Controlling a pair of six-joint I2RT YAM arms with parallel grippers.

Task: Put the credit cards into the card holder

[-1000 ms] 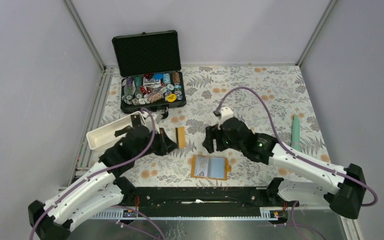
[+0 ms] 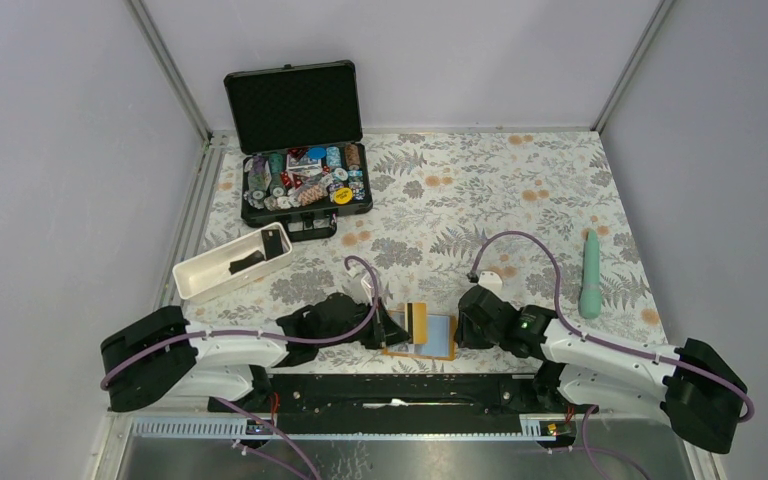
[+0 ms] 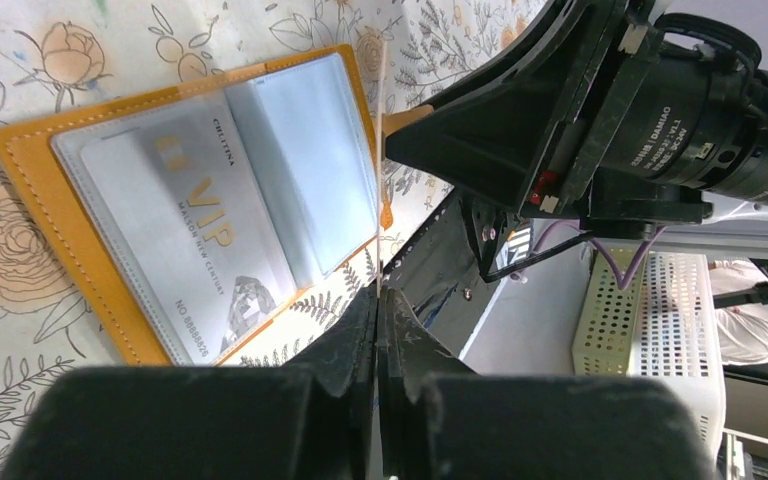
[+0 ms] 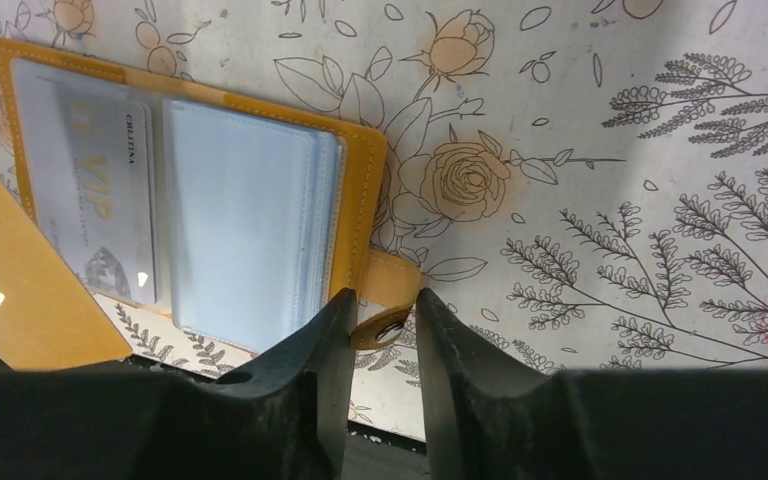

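Observation:
An orange-edged card holder [image 4: 362,185] lies spread open on the table, its left pocket holding a silver VIP card [image 3: 195,215] and its right pocket pale blue and clear. My left gripper is shut on a gold card, which appears edge-on in the left wrist view and stands above the holder. Over at the holder's right edge, my right gripper is part open, with the holder's snap tab [image 4: 392,280] between its fingers. Contact between those fingers and the tab cannot be made out.
A white tray [image 2: 200,285] with black items stands at the left. Behind it is an open black case [image 2: 295,105] full of chips. A green cylindrical object [image 2: 590,275] lies at the far right; the table's middle and back right are clear.
Both arms have come down toward the front edge, to the card holder. The left one carried the gold card rightward over it, while the right gripper reached the holder's right edge.

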